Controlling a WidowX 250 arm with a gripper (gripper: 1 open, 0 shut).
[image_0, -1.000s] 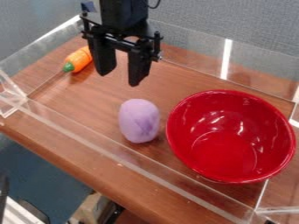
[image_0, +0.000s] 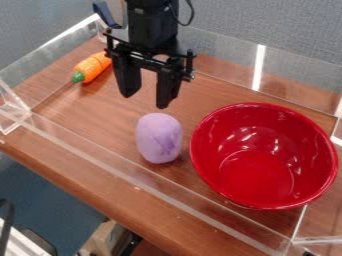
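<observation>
My black gripper (image_0: 147, 90) hangs over the middle of the wooden surface, its two fingers spread apart and nothing between them. Below it and toward the front stands a lilac oval object (image_0: 159, 138). A large red bowl (image_0: 263, 155) sits to the right, empty. An orange carrot with a green top (image_0: 91, 67) lies at the back left, left of the gripper.
Clear low walls (image_0: 258, 63) edge the wooden surface (image_0: 107, 120). The area between carrot and lilac object is clear. Beyond the front left edge are a dark floor and some equipment.
Over the last second my gripper has moved a little to the right and slightly lower. The objects on the surface have stayed put.
</observation>
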